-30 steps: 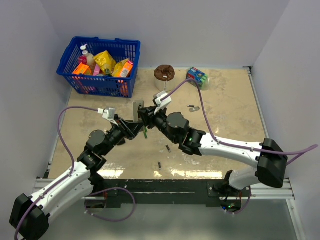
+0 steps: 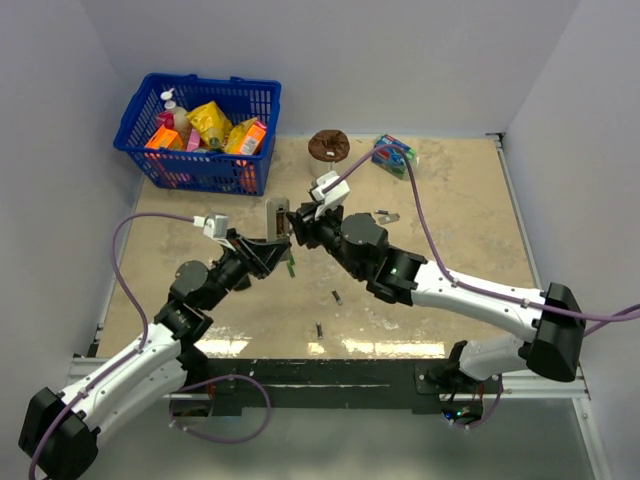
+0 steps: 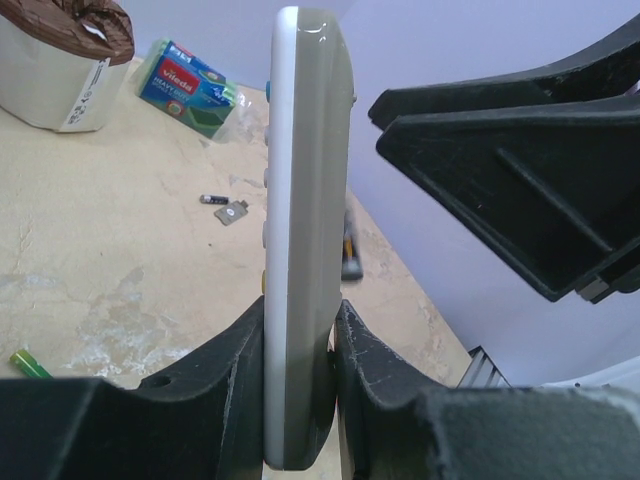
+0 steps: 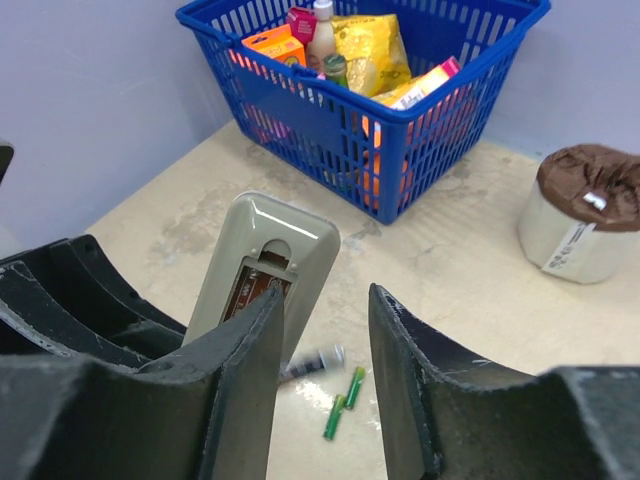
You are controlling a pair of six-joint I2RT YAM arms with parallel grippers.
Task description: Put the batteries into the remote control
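Note:
The grey-white remote control [image 3: 306,190] stands upright in my left gripper, which is shut on its lower part. In the right wrist view, the remote's open compartment [image 4: 258,285] shows bare brown inside where visible; my right finger [image 4: 250,350] covers its lower part. My right gripper is open, with nothing held between its fingers. A blurred dark battery [image 4: 312,365] appears below the fingertips, outside the compartment. The left wrist view shows this battery [image 3: 351,255] just right of the remote, partly hidden behind it.
Two green batteries [image 4: 356,388] lie on the table. Loose dark batteries [image 2: 337,297] lie nearer the front, and another [image 3: 213,199] beside a small grey piece [image 3: 231,212]. A blue basket [image 2: 190,170], a white pot [image 4: 570,245] and a Vileda pack [image 3: 185,88] stand at the back.
My right gripper has moved right, away from the remote. The left arm has moved up slightly.

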